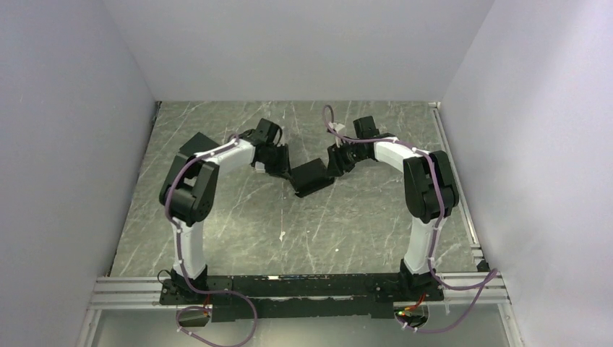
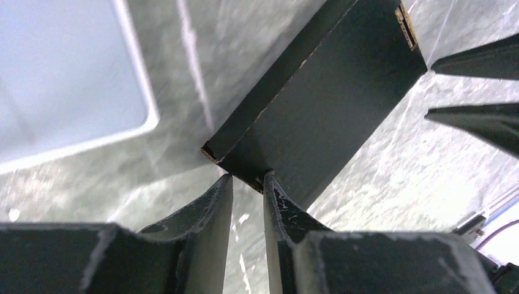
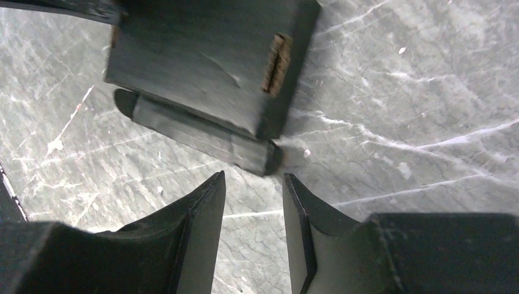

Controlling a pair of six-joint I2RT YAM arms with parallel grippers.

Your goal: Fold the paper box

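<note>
The black paper box (image 1: 311, 178) lies at mid-table, tilted in the top view, between my two grippers. In the left wrist view, the closed-up box (image 2: 318, 92) has a slot opening at its far end. My left gripper is part open, its fingertips right at the box's near end; contact is hard to tell. The right gripper is open with bare table between its fingers. Beyond its tips is the blurred box (image 3: 202, 55), with a narrow flap (image 3: 202, 138) sticking out along its lower side and a slot cut near one edge.
A white tray-like object (image 2: 67, 67) lies beside the box and is partly under the left arm in the top view. A flat black piece rests at the far left, partly hidden by the left arm. The front of the table is clear.
</note>
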